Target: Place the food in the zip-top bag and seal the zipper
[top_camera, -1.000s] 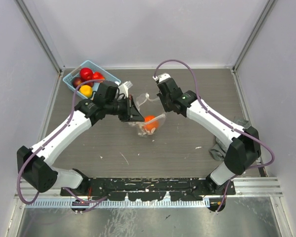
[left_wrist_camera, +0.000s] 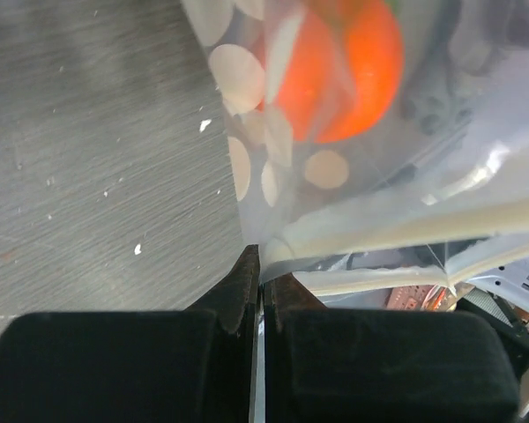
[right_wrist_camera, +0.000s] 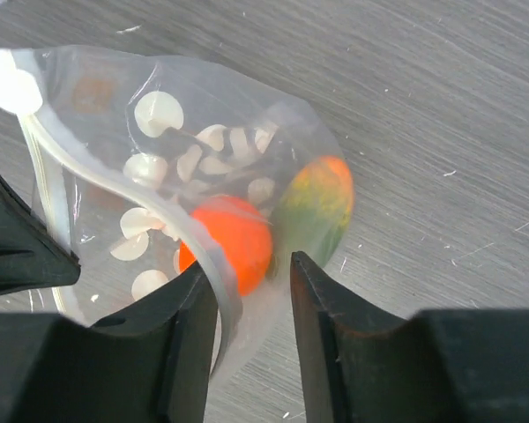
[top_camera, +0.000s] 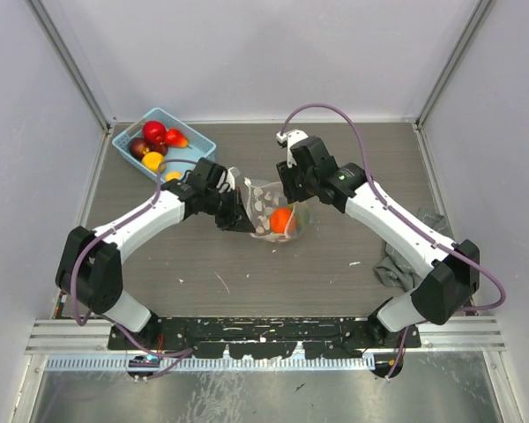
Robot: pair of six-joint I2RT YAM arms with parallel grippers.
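The clear zip top bag [top_camera: 259,199], printed with pale dots, stands with its mouth gaping on the table between both arms. Inside it lie a round orange-red food piece [right_wrist_camera: 236,240] and a green-and-orange one [right_wrist_camera: 315,207]. My left gripper is shut on the edge of the bag's mouth. From the bag's other side, my right gripper reaches down with its fingers apart. The bag's rim [right_wrist_camera: 213,278] runs beside its left finger, partly in the gap, not clamped.
A light blue basket [top_camera: 204,145] at the back left holds several red and yellow foods. A grey cloth [top_camera: 395,267] lies crumpled at the right. The table [top_camera: 220,282] in front of the bag is bare.
The left gripper has come down nearer the table, still on the bag's edge. Bag and food have shifted a little rightward.
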